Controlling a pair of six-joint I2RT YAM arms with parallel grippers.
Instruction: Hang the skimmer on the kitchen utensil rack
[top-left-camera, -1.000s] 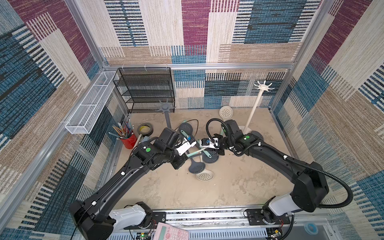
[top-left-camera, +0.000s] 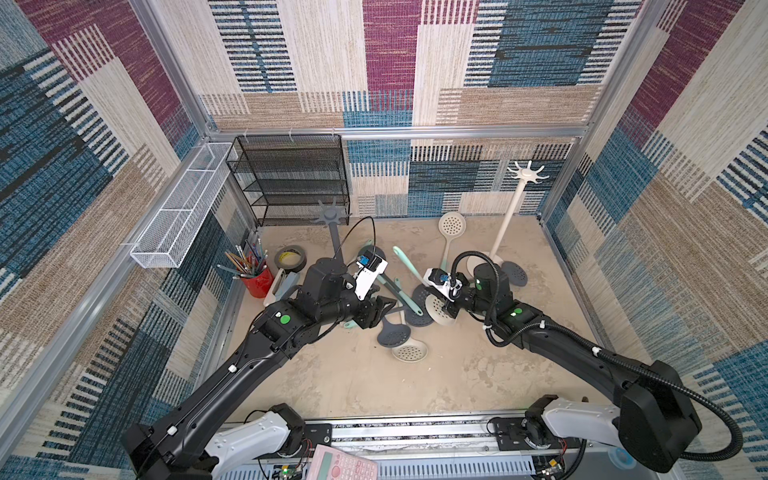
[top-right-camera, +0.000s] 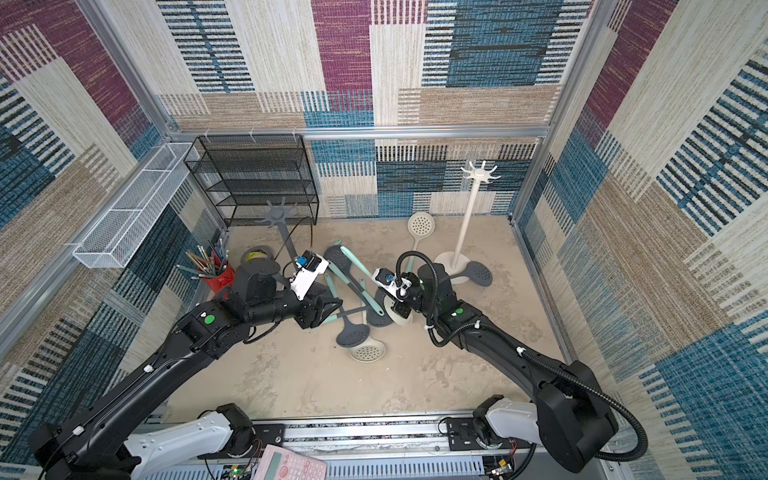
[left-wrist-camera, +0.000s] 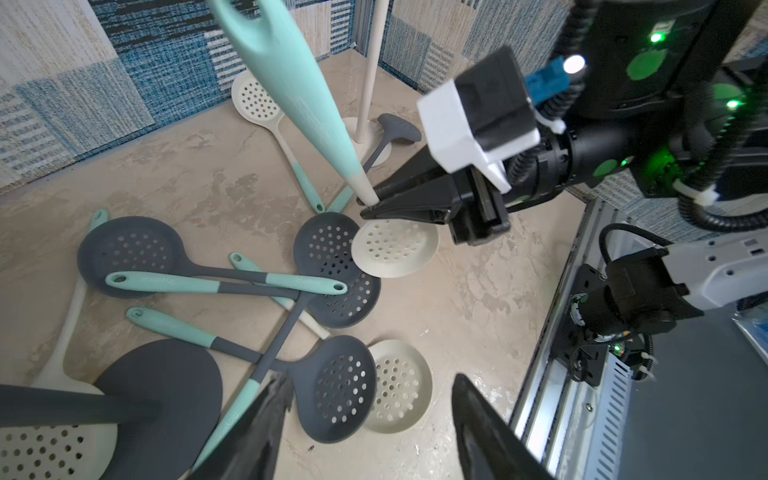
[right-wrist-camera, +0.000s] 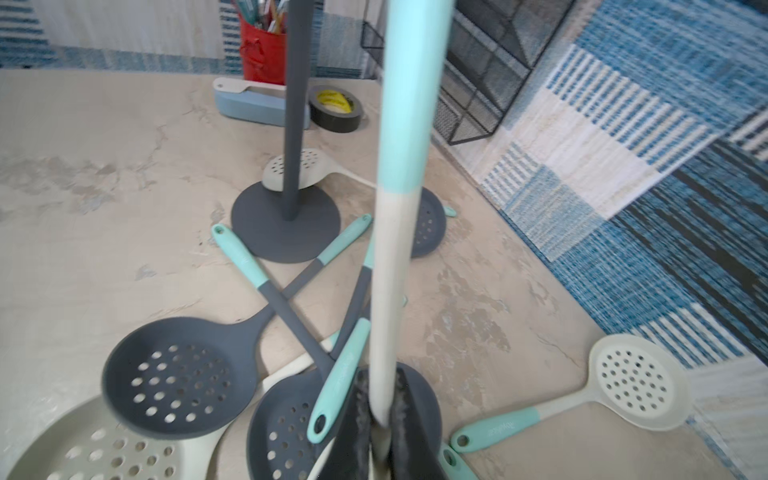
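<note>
My right gripper is shut on the pale handle of a cream skimmer with a mint end; in the left wrist view that handle (left-wrist-camera: 312, 104) rises steeply and its perforated head (left-wrist-camera: 396, 246) shows below the fingers. My left gripper stands open, nothing between its fingers, above loose skimmers left of the held one. A dark utensil rack (top-left-camera: 334, 238) with a star top stands at the centre left, a white rack (top-left-camera: 512, 214) at the back right.
Several grey and cream skimmers (left-wrist-camera: 336, 384) lie crowded over the middle. A red pen cup (top-left-camera: 257, 281), tape roll (top-left-camera: 290, 260) and black wire shelf (top-left-camera: 288, 176) are at the back left. The front right of the table is clear.
My right gripper has moved right and toward the front with the skimmer, whose handle is now raised. My left gripper has risen and shifted slightly right.
</note>
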